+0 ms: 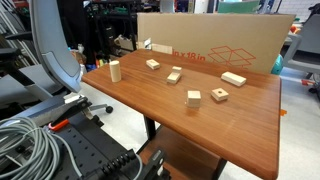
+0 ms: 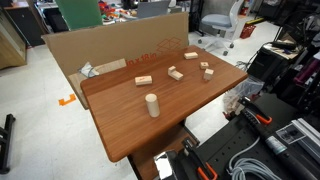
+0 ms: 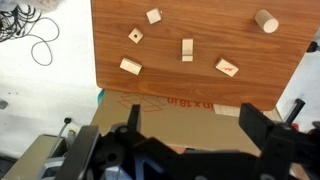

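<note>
My gripper stands open above the table, its dark fingers wide apart at the bottom of the wrist view with nothing between them. Several pale wooden pieces lie spread on the brown table point(image 1: 250, 130). An upright cylinder point(image 1: 115, 71) is at the left end in exterior view 1. Oblong blocks are at the back left point(image 1: 152, 64), the middle point(image 1: 175, 75) and the back right point(image 1: 233, 78). A cube point(image 1: 194, 98) sits nearer the front, beside a flat square block point(image 1: 219, 95). From above, the cylinder point(image 3: 266, 21) shows at upper right. All pieces are apart from one another.
A tall cardboard panel point(image 1: 215, 38) stands along the table's back edge. Cables point(image 1: 35, 150) lie on the dark robot base at front left. The table's right end is bare. An office chair point(image 2: 222, 22) stands beyond the table.
</note>
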